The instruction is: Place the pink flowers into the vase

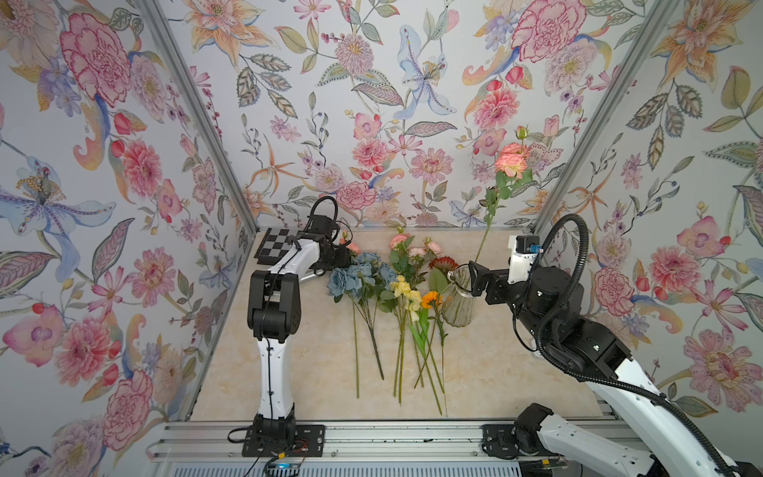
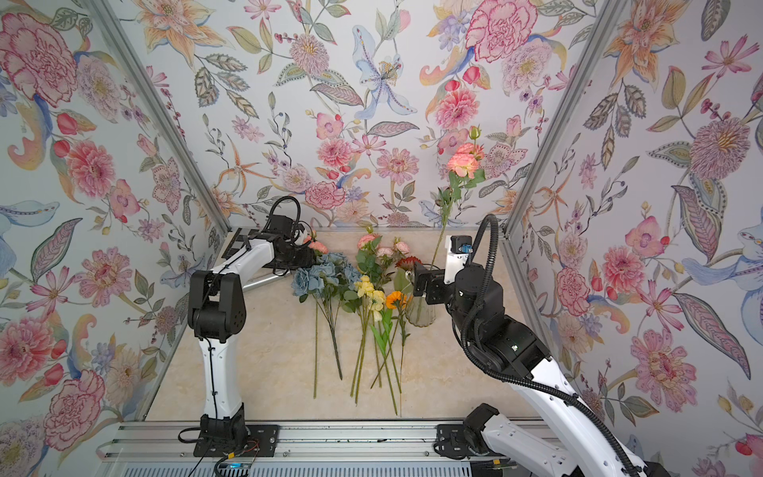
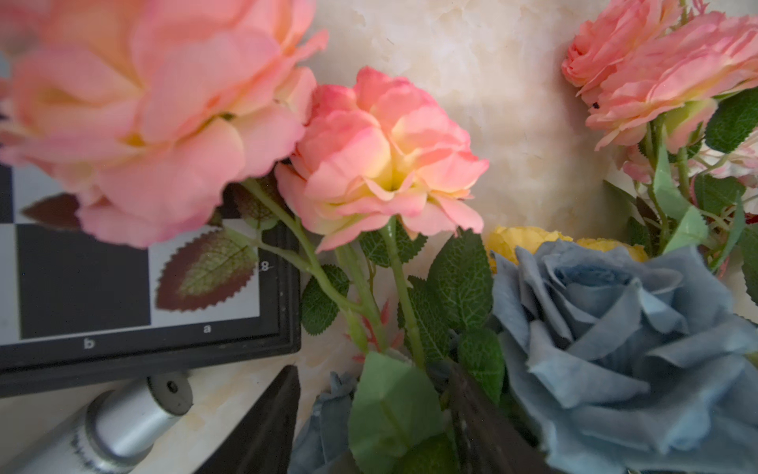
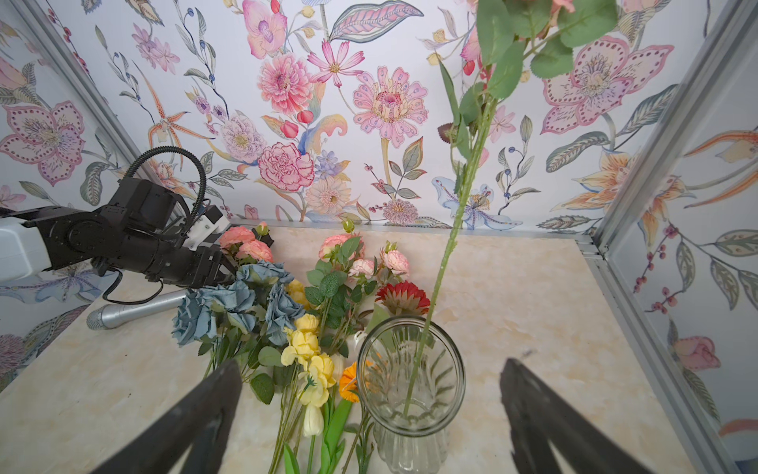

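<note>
My left gripper is low at the back left, fingers partly apart around green leaves and stems below pink roses point(image 3: 387, 158); a blue rose point(image 3: 600, 331) is beside it. More pink flowers point(image 4: 339, 245) lie centre back. The glass vase point(image 4: 410, 426) stands right of the bunches with a long-stemmed pink rose point(image 1: 511, 161) upright in it. My right gripper is open above and in front of the vase, nothing between its fingers.
Yellow flowers point(image 4: 316, 371), blue roses point(image 4: 229, 300), orange and red flowers lie between the arms. A chessboard point(image 3: 83, 280) and silver microphone point(image 4: 134, 312) are at the left. The front table point(image 1: 238, 373) corners are clear.
</note>
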